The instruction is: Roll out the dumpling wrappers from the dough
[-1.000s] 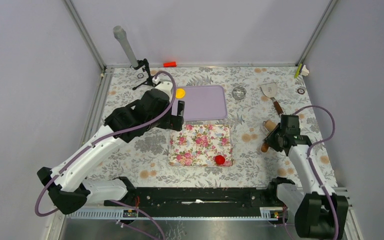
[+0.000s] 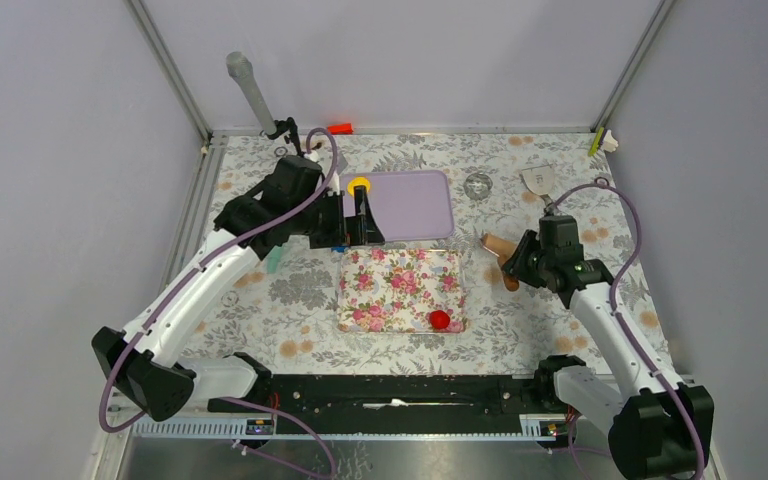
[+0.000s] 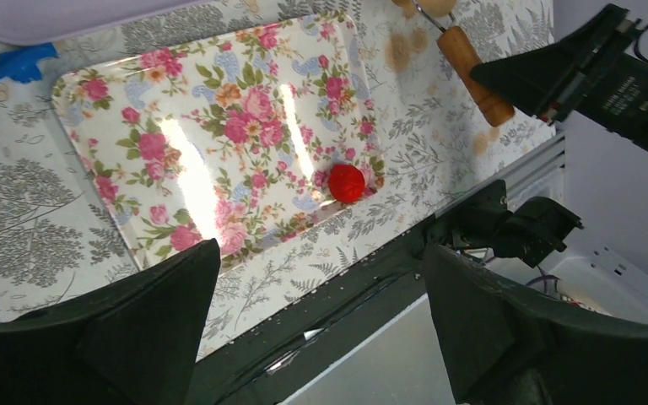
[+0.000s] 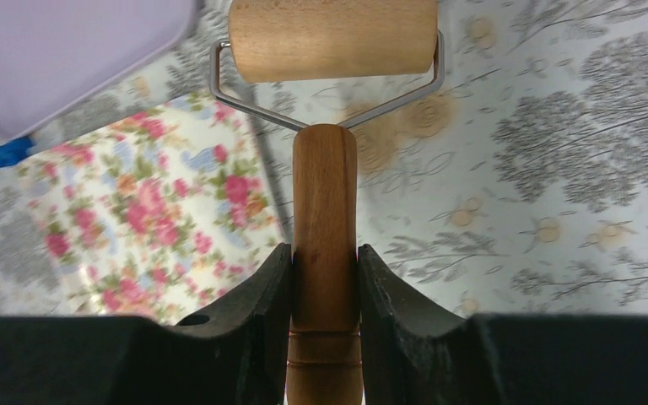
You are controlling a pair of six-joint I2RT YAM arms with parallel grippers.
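Observation:
The rolling pin (image 4: pixel 332 38) hangs right of the floral board, its wooden handle (image 4: pixel 324 211) held in my right gripper, whose fingers are shut on it. A red round lump (image 3: pixel 346 183), perhaps the dough, rests in the near right corner of the floral board (image 2: pixel 390 290). My left gripper (image 2: pixel 360 225) stands open over the far left part of the board and the lavender tray, with nothing between its fingers.
The lavender tray (image 2: pixel 410 205) lies behind the board, with a blue item (image 3: pixel 17 63) by it. A glass bowl (image 2: pixel 478 185) and a spatula (image 2: pixel 538 178) lie at the back right. The table right of the board is fairly clear.
The right gripper has carried the rolling pin leftward and raised it from the right side of the table. The left arm has moved a little, toward the right.

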